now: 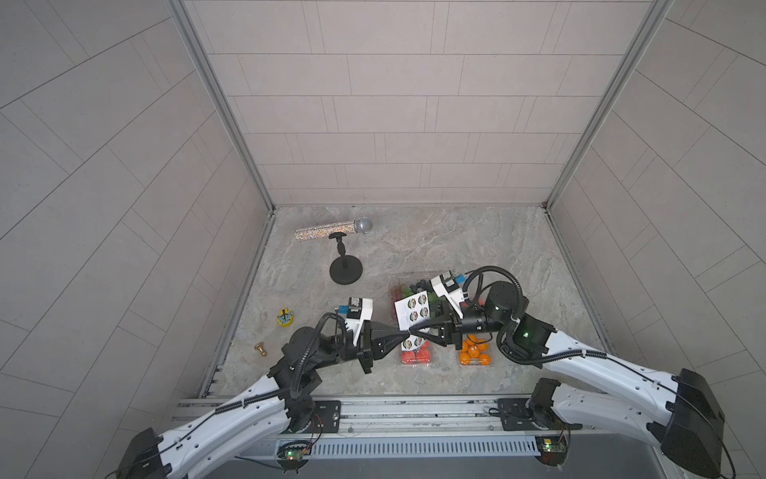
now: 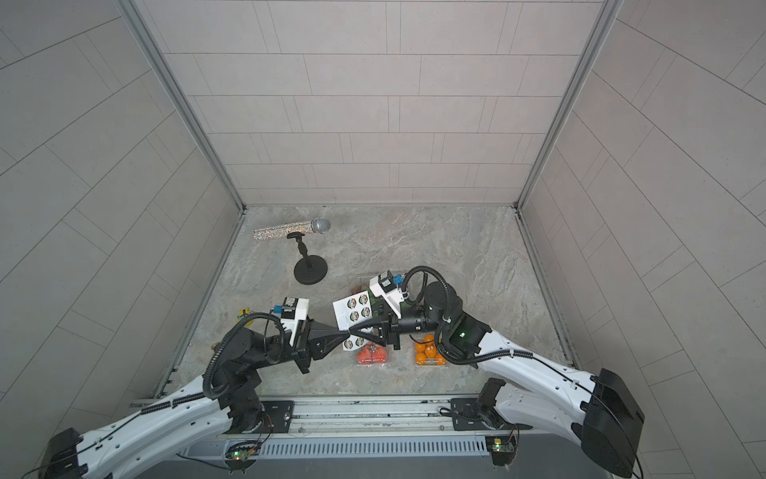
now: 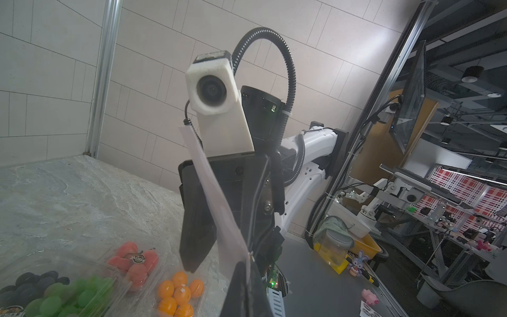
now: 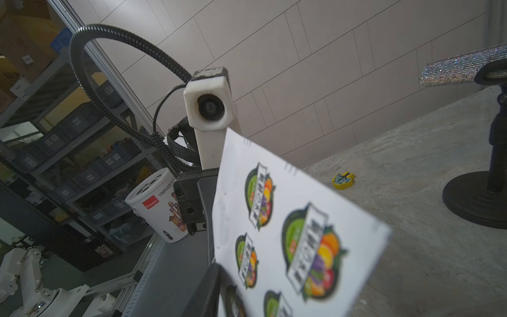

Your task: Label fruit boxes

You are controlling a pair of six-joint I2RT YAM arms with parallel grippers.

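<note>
A white label sheet with round fruit stickers stands between both grippers, seen edge-on in the left wrist view. My left gripper is shut on its lower middle. My right gripper meets it from the other side, its fingertips close to the sheet and left gripper; the top views do not show clearly how wide it stands. Below lie clear fruit boxes: red fruit, oranges, and dark and green grapes. A label sits on the red fruit box.
A glittery microphone and black stand are at the back left. A yellow object and small brass piece lie at the left. The back right of the table is clear.
</note>
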